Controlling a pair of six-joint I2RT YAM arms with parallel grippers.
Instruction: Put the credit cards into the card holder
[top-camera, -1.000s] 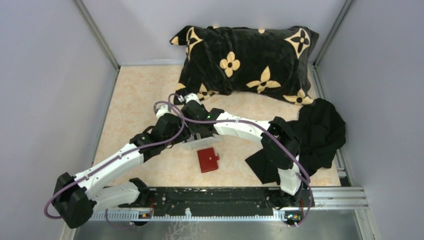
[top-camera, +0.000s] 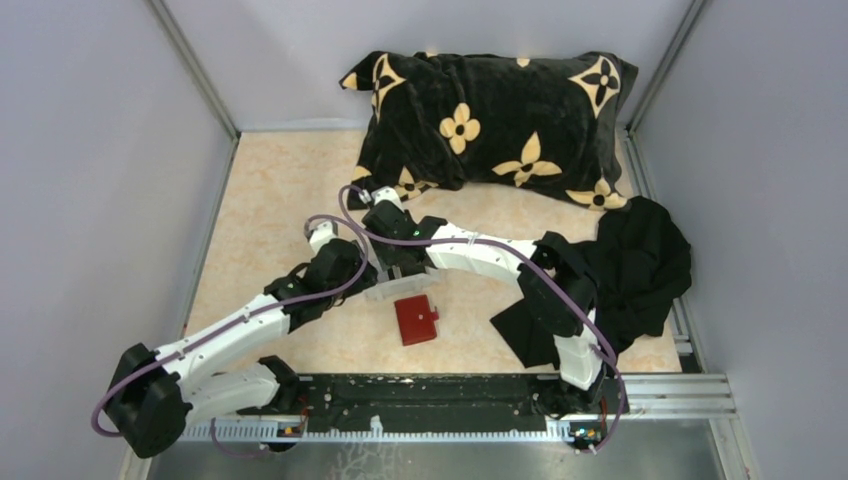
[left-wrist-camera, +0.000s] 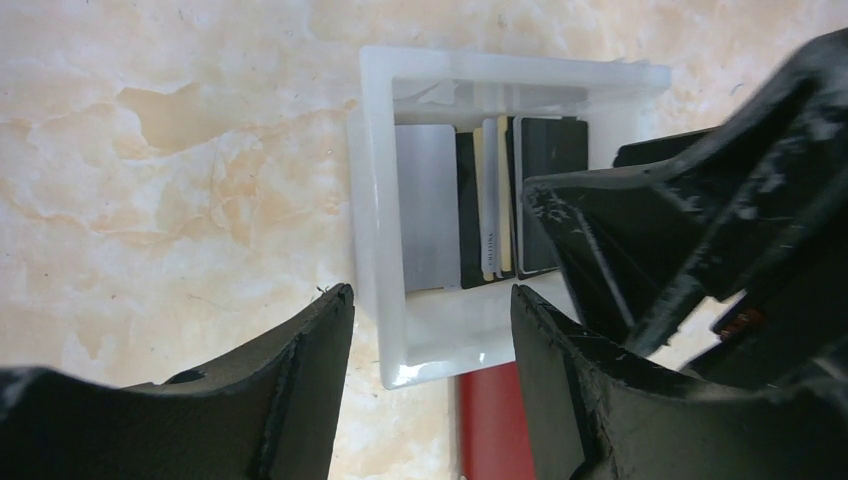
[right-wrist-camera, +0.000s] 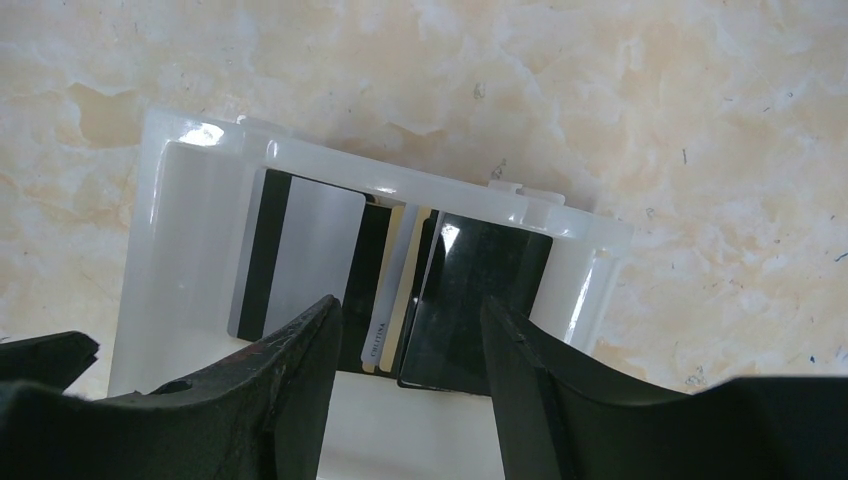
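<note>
Several cards, black, grey and cream, lie in a translucent white bin (top-camera: 404, 287). In the right wrist view, a black card stack (right-wrist-camera: 475, 300) fills the right part and a grey card (right-wrist-camera: 315, 240) lies further left. My right gripper is over the bin with its fingers apart, holding nothing that shows. My left gripper stands open at the bin's left end; a grey card (left-wrist-camera: 428, 205) shows beyond its fingertips. The red card holder (top-camera: 416, 320) lies just in front of the bin, its small tab to the right.
The two grippers are close together, and the right one covers part of the bin in the left wrist view. A dark patterned pillow (top-camera: 490, 120) lies at the back, black cloth (top-camera: 640, 265) at the right. The table's left side is clear.
My left gripper has drawn back slightly toward the front left, away from the bin. The right arm has barely moved. The red holder has stayed in place.
</note>
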